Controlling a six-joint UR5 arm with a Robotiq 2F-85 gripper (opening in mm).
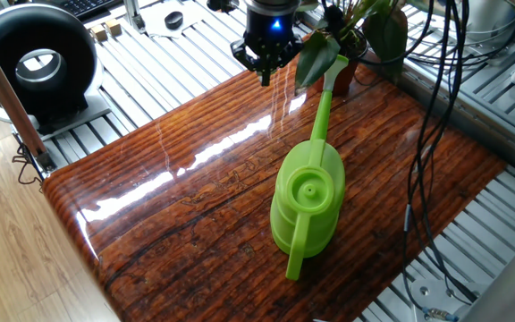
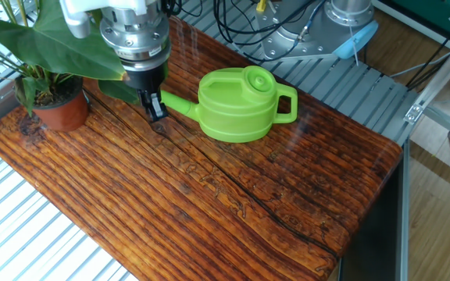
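A light green watering can (image 1: 308, 197) stands upright on the brown wooden table (image 1: 186, 224). Its spout points toward the potted plant (image 2: 61, 109), its handle away from it. My gripper (image 1: 265, 80) hangs pointing down near the table's far edge, to the left of the spout tip in exterior view 1. In exterior view 2 the gripper (image 2: 156, 113) appears in front of the spout's end, partly covering it. Its fingertips look drawn together, and nothing shows between them. No contact with the can is visible.
Black cables (image 1: 432, 134) hang at the right in exterior view 1. A black ring-shaped device (image 1: 38, 63) stands off the table at the left. Plant leaves (image 2: 53, 43) reach close to my arm. Much of the tabletop beside the can is bare.
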